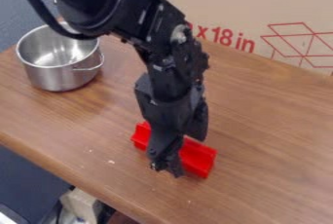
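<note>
A red block (196, 159), long and narrow, lies on the wooden table along a diagonal. My black gripper (172, 155) is down over it, pointing at the table, with its fingers around or just in front of the block's middle. The gripper hides part of the block, and whether the fingers touch it is unclear. It appears open.
A steel pot (57, 60) stands at the back left of the table. A cardboard sheet with red print (279, 14) is at the back. The table's right side is clear; its near-left edge drops to a dark floor.
</note>
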